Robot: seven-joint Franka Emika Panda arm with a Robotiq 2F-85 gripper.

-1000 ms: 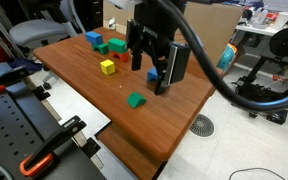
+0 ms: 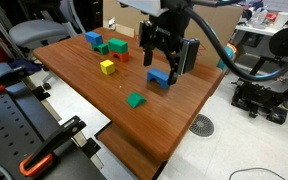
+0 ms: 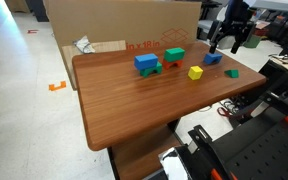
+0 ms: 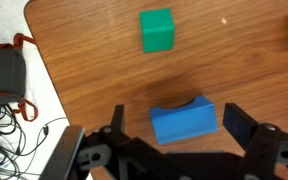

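A blue notched block (image 4: 184, 124) lies flat on the wooden table, its hollow facing the green block (image 4: 157, 30) in the wrist view. My gripper is open above it, with one finger on either side of the block in that view and nothing held. From exterior view 1, the blue block (image 2: 158, 77) shows just below the open gripper (image 2: 168, 65). Exterior view 2 has the gripper (image 3: 224, 46) above the same blue block (image 3: 212, 58), near the table's far right end.
A yellow block (image 2: 108, 67) and a green block (image 2: 135, 100) lie nearby. Farther along the table are a red and green pair (image 3: 174, 55) and a blue and green pair (image 3: 147, 65). Bare wood (image 3: 109, 97) stretches across the table's near left part.
My gripper has shifted to the right in exterior view 1, leaving more of the blue block visible. It stays open, and the blocks lie where they were.
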